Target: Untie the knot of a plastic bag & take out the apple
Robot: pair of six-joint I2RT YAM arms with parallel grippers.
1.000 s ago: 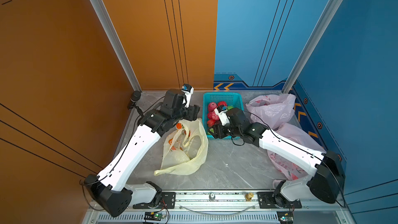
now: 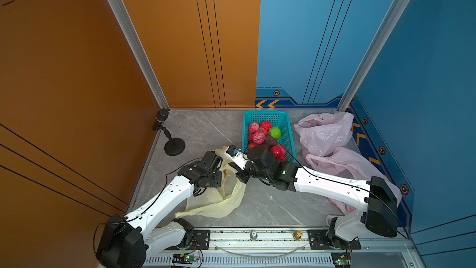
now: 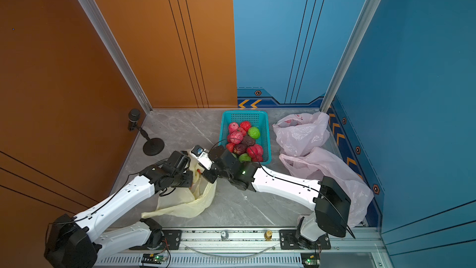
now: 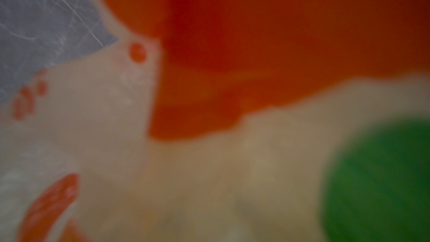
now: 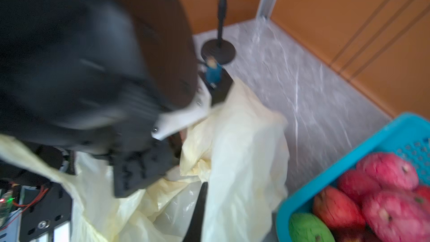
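A yellowish plastic bag point(image 2: 225, 206) lies open on the front left of the table, its upper part raised beside the grippers in the right wrist view. My left gripper point(image 2: 217, 173) is down at the bag's mouth; its fingertips are hidden, so its grip cannot be seen. The left wrist view is filled by blurred bag plastic with orange print point(image 4: 268, 40) and a round green shape point(image 4: 380, 183), which I cannot identify. Beside the bag's right side is my right gripper, shut, its thin dark tip against the plastic. I cannot make out an apple inside the bag.
A turquoise basket point(image 2: 291, 139) of several fruits stands behind the right gripper. Two pinkish bags point(image 2: 324, 134) lie at the right. A black stand point(image 2: 174, 146) is at the back left. Table space right of the bag is clear.
My left gripper has come down and toward the front onto the bag. The right gripper has moved left from the basket to the bag, whose front edge has shifted left and forward.
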